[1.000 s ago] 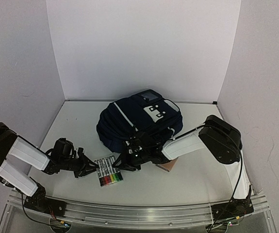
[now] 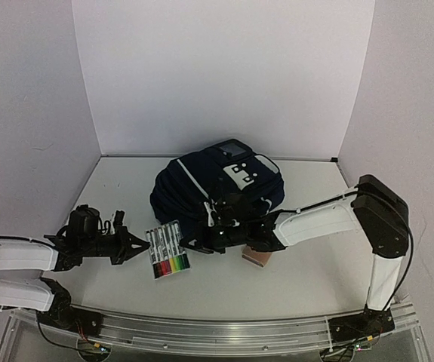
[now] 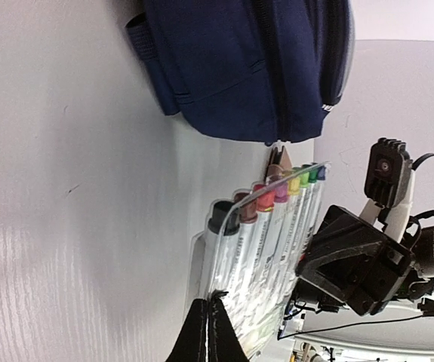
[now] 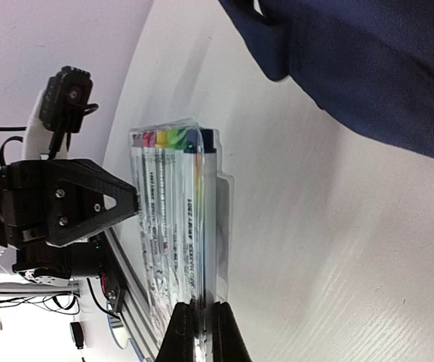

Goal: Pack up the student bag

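Observation:
A clear case of colored markers (image 2: 168, 253) is held upright-ish between my grippers in front of the bag. My left gripper (image 2: 143, 245) is shut on its left edge; in the left wrist view the case (image 3: 250, 249) rises from the fingertips. My right gripper (image 2: 189, 243) is shut on the opposite edge; in the right wrist view the case (image 4: 171, 219) runs down into its fingers. The navy backpack (image 2: 190, 181) lies at the back middle, with white patches on top.
A tan block (image 2: 256, 256) lies below the right arm, partly hidden. The table (image 2: 111, 181) is clear to the left and at the right.
Both grippers have moved up in the top view with the marker case, which has shifted toward the backpack. The tan block shows more than a second ago.

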